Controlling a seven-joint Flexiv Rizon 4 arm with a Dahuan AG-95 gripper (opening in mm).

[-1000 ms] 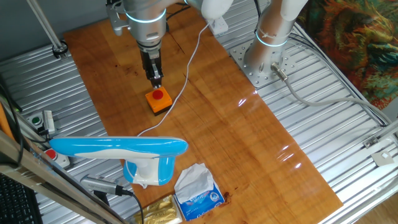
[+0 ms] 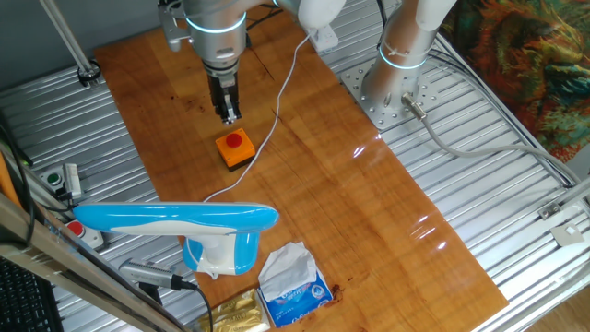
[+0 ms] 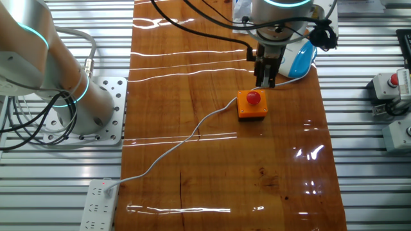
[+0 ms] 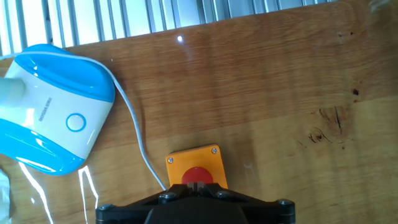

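Note:
An orange box with a red push button (image 2: 234, 140) sits on the wooden table, its black base showing below. Just above it, toward the top of exterior view 1, hangs my gripper (image 2: 231, 119), pointing down with nothing held. Its black fingers come together at the bottom of the wrist view, so the gripper looks shut. There they cover the near part of the orange box (image 4: 214, 163) and part of the red button (image 4: 197, 175). In exterior view 2 the fingertips end close behind the red button (image 3: 253, 97); contact cannot be made out.
A white cable (image 3: 209, 117) runs close beside the box. The blue and white appliance (image 2: 221, 249) stands farther along the table, near a tissue pack (image 2: 300, 300) and a gold packet (image 2: 238, 312). Bare wood (image 2: 369, 249) lies open toward the lower right.
Over the last second my gripper has risen slightly away from the orange box, and a small gap now shows between them in exterior view 1. The box has stayed put.

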